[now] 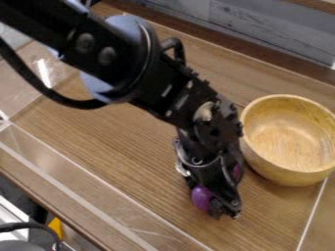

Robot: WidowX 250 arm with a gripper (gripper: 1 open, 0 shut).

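The black robot arm reaches down from the top left to the wooden table, where its gripper (210,186) is low over a purple eggplant-like object (202,198), mostly hidden by the fingers. Whether the fingers are closed on it is hard to tell. A wooden bowl (291,134) stands just right of the gripper.
The wooden tabletop (85,137) is clear to the left. A grey panel (222,29) lines the back. Dark cables and a yellow item are at the lower left, beyond the front edge.
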